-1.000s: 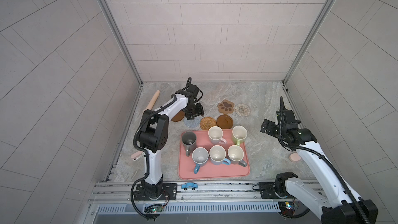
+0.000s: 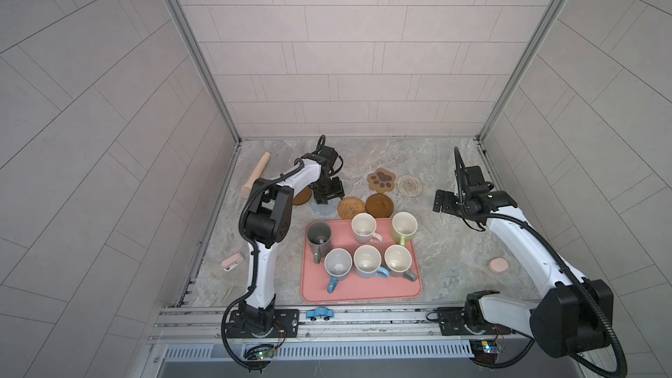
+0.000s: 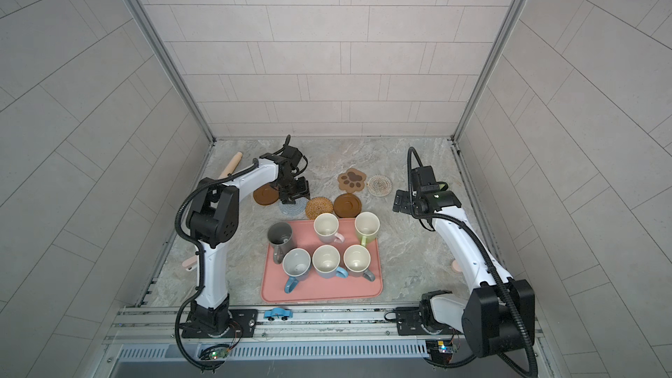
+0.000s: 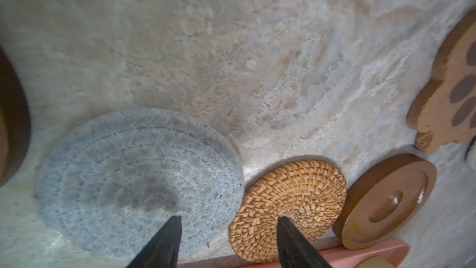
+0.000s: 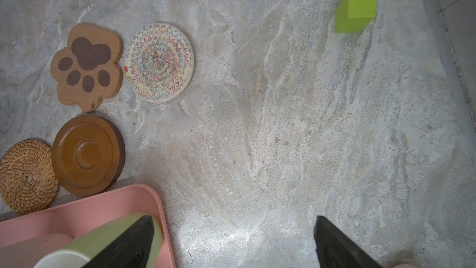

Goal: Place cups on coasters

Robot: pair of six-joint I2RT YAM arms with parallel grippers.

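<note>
Several cups stand on a pink tray (image 2: 360, 293) at the front centre, among them a dark grey cup (image 2: 318, 236) and a green one (image 2: 404, 228). Behind it lie a blue woven coaster (image 4: 138, 163), a wicker coaster (image 4: 290, 208), a brown coaster (image 5: 86, 153), a paw-shaped coaster (image 5: 86, 59) and a patterned coaster (image 5: 158, 62). My left gripper hangs over the blue and wicker coasters, part open, nothing seen between its fingers. My right gripper is open and empty above bare table, right of the coasters.
A rolling pin (image 2: 254, 171) lies at the left, a stapler (image 2: 231, 260) front left. A green block (image 5: 355, 12) stands at the back right; a pink disc (image 2: 498, 264) lies front right. The table is clear right of the patterned coaster except for the green block.
My right arm has moved leftward and toward the back over the table. The left arm has shifted only slightly. The cups and coasters look unmoved.
</note>
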